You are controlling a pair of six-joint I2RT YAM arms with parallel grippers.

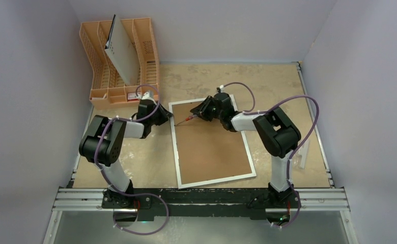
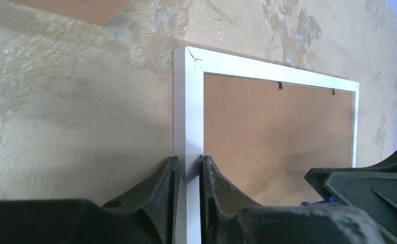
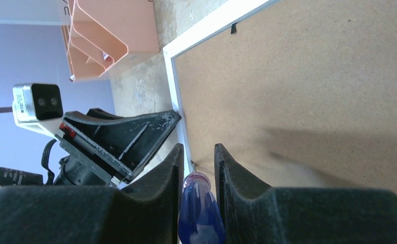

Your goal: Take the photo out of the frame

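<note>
The white photo frame [image 1: 218, 180] lies with its brown backboard [image 1: 211, 152] facing up; no photo shows. My left gripper straddles the frame's left side near the far corner, its fingers against both faces of the white strip. Small black tabs [image 2: 280, 86] stand along the far inner edge. Above the board, my right gripper is shut on a screwdriver [image 3: 200, 213] with a blue handle. In the top view, its thin shaft [image 1: 181, 122] slants to the left, the tip at the inner edge of the left strip, close to my left gripper.
An orange organizer [image 1: 102, 66] stands at the back left, with a white panel-like item [image 1: 121, 56] leaning in it. A small clear object [image 1: 303, 154] lies by the right edge. Table surface is free at the back right.
</note>
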